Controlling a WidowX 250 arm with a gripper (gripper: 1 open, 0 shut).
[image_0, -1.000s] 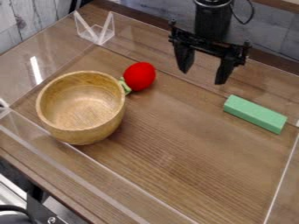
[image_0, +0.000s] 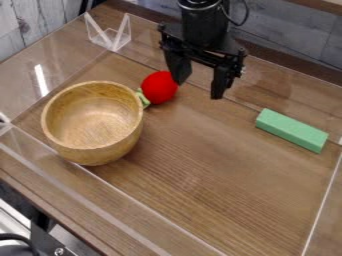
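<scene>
My black gripper (image_0: 198, 75) hangs in the upper middle of the table, just to the right of and behind a red tomato-like object (image_0: 159, 87) with a green part at its left. A yellow-tan bowl (image_0: 92, 135) sits at the left. A light green block (image_0: 291, 131) lies at the right. The gripper's fingers are open.
The wooden tabletop (image_0: 214, 190) is clear in the front middle and right. A clear plastic stand (image_0: 112, 30) is at the back left, near the table's edge.
My gripper has moved left across the table toward the red object. The bowl, the red object and the green block appear unmoved.
</scene>
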